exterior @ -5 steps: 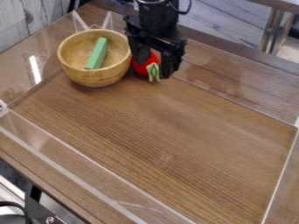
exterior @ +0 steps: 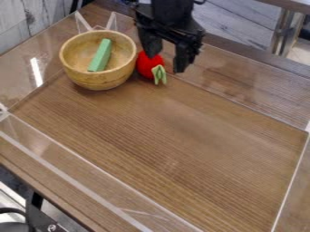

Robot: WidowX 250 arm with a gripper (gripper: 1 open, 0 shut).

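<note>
A wooden bowl (exterior: 87, 72) sits at the back left of the table, holding a green stick-like object (exterior: 101, 54). Right beside it lies a red object (exterior: 150, 64) with a light green part pointing toward the front. My dark gripper (exterior: 169, 51) hangs above and behind the red object, slightly to its right. Its fingers are open.
The middle, front and right of the wooden table (exterior: 182, 154) are bare. A white panel stands at the back left edge, and a white ledge runs along the back right. A black cable lies at the bottom left corner.
My gripper has moved right and a little up and back, away from the bowl. The bowl and red object look unmoved.
</note>
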